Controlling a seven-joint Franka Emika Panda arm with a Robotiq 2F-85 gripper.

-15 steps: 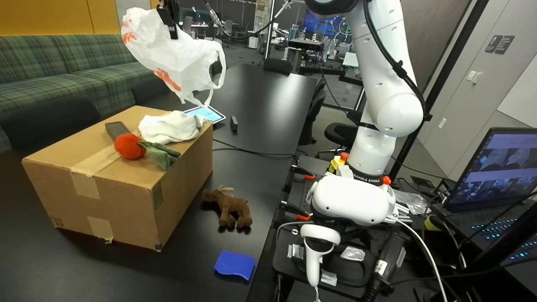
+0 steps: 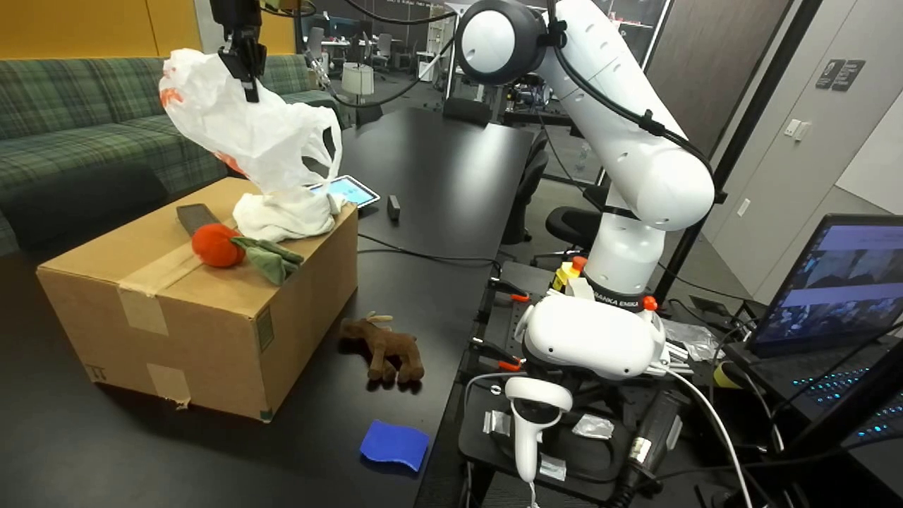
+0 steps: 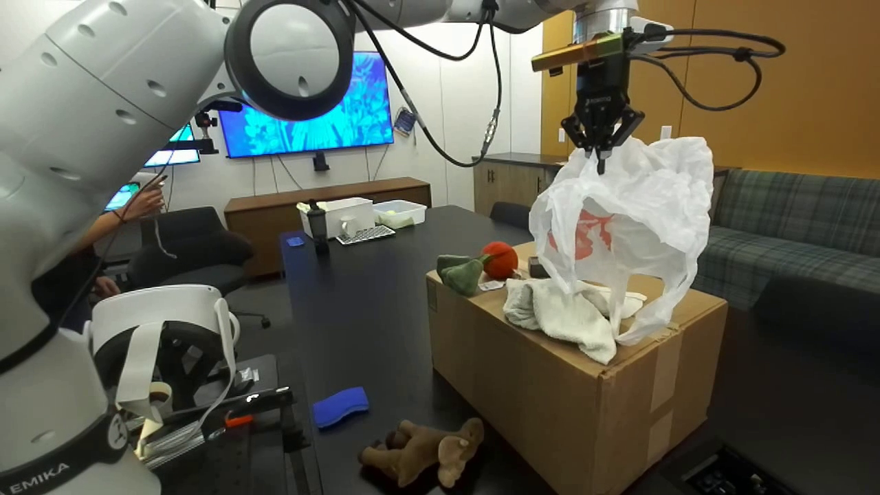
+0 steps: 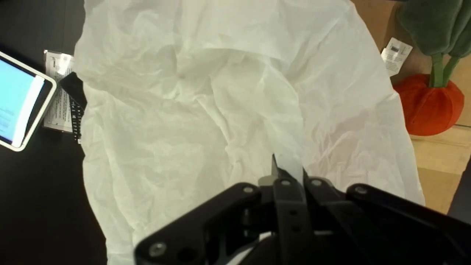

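Observation:
A white plastic bag (image 2: 254,127) with orange-red print hangs above the cardboard box (image 3: 528,371), pinched near its upper edge by my gripper (image 3: 601,158). In the wrist view the bag (image 4: 185,123) fills most of the picture, and a fold of it runs into the fingertips of the shut gripper. The bag's lower handles hang down over a white cloth (image 3: 561,317) on the box top. A plush orange-red pumpkin (image 2: 217,245) with green leaves lies beside the cloth. Part of the cloth is hidden behind the bag.
On the black table beside the box lie a brown plush moose (image 2: 385,347) and a blue sponge (image 2: 395,444). A dark grey block (image 2: 196,217) rests on the box. A tablet (image 2: 351,190) is behind the box. Much of the long table is clear.
My gripper has moved down and to the left in exterior view 1, carrying the bag. Its handles now hang lower, in front of the white cloth. Objects on the box have stayed put.

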